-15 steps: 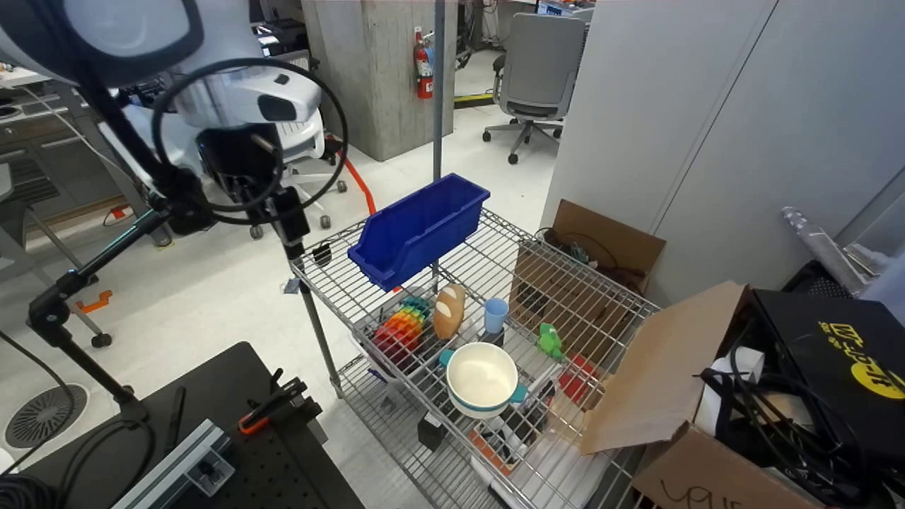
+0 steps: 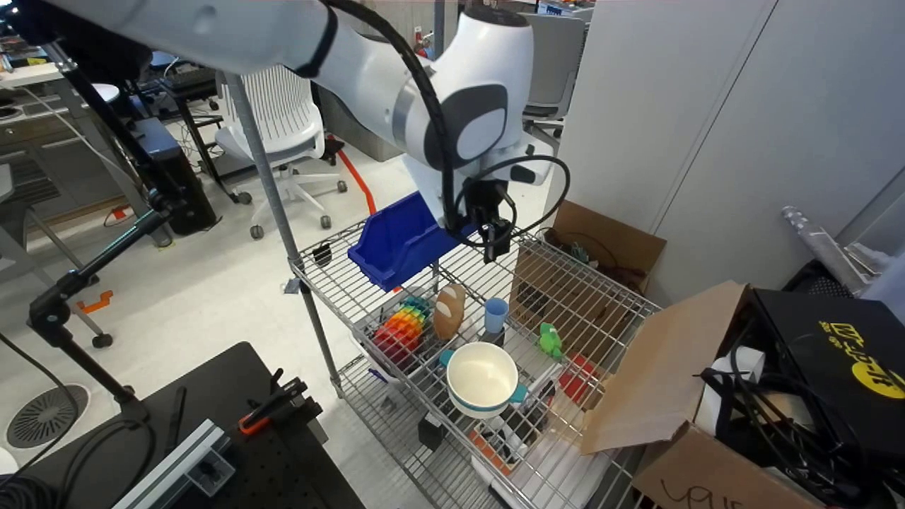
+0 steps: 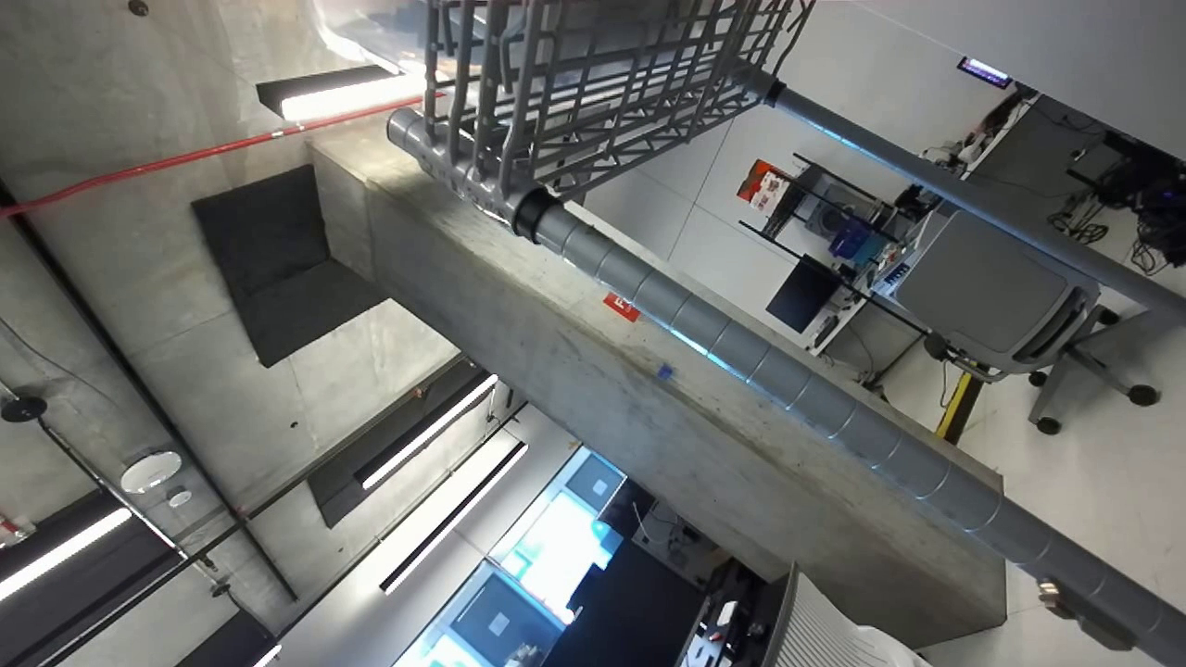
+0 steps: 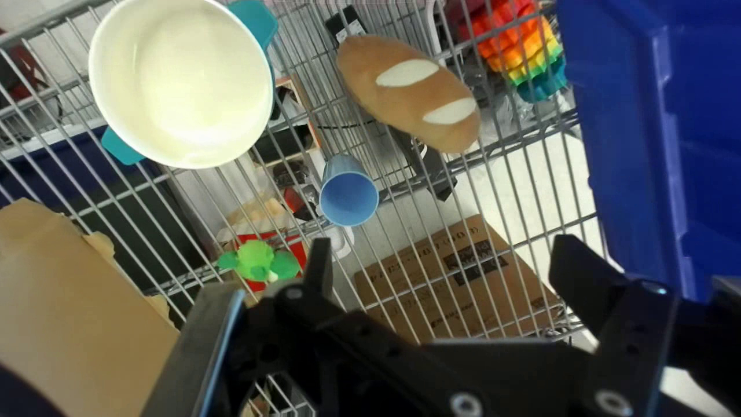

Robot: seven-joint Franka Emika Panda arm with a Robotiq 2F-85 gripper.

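Observation:
My gripper stands open above the wire shelf (image 2: 556,297), nothing between its fingers. In the wrist view a light blue cup (image 4: 348,194) lies beyond the fingers, its mouth facing the camera. A brown toy bread loaf (image 4: 410,94) with pale slashes rests near it. The cream pot (image 4: 182,83) with teal handles is at upper left. A green toy (image 4: 258,260) shows close to the left finger. Along the right edge is the blue bin (image 4: 625,139), partly hidden by the arm in exterior view 1.
Rainbow-coloured items (image 2: 402,332) sit by the shelf's left side. A cardboard flap (image 2: 666,365) leans up at the right, beside a box with black gear. Boxes and other items lie below the wire grid. Exterior view 2 shows ceiling and shelf structure, a pillar, an office chair and desks, not the objects.
The arm has swung right, from beyond the shelf's left corner to above its back part, beside the blue bin. The objects on the shelf have stayed in place.

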